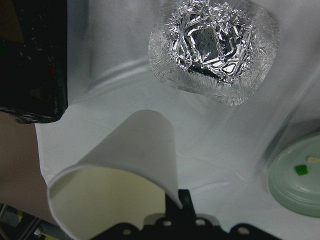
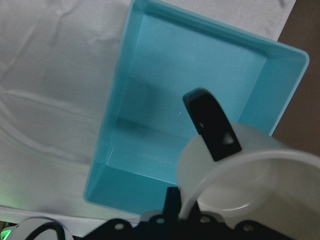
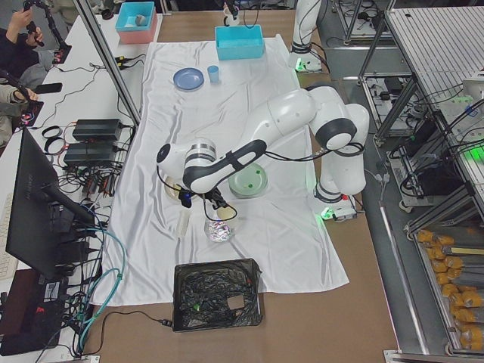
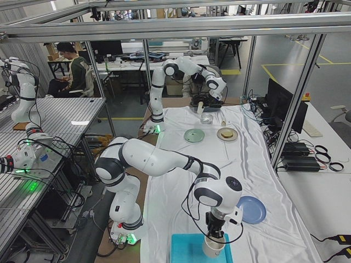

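Observation:
In the left wrist view a white cup [image 1: 125, 145] is held by my left gripper, shut on it, above the cloth near a crumpled foil dish [image 1: 212, 45] and a green plate [image 1: 295, 185]. The black lined bin [image 1: 30, 50] is at that view's upper left. My right gripper is shut on a white cup [image 2: 220, 140] above a light blue bin [image 2: 150, 60]; a black handle sticks out from the cup's side.
A blue plate [image 4: 252, 209] lies beside the blue bin. A beige plate [image 4: 227, 130] with food is farther along. The cloth's middle is clear.

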